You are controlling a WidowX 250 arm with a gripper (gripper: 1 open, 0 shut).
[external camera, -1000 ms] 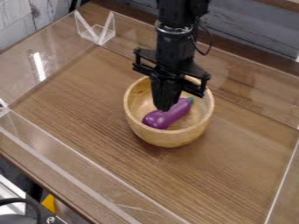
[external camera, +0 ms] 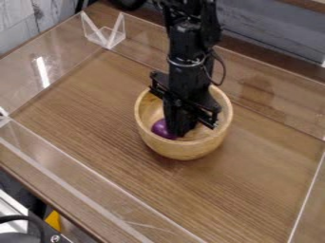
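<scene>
A tan wooden bowl sits on the wooden table near the middle of the view. Inside it, toward the left, a purple object shows partly, the rest hidden by my black gripper, whose fingertips reach down into the bowl over it. Whether the fingers are closed on the object cannot be made out.
A clear plastic piece stands at the back left near the table's edge. The wooden table is bare to the left, right and front of the bowl. A dark cable and yellow item lie off the lower left edge.
My gripper has moved down into the bowl and slightly left, now covering much of the purple object, which showed more fully in the middle of the bowl before.
</scene>
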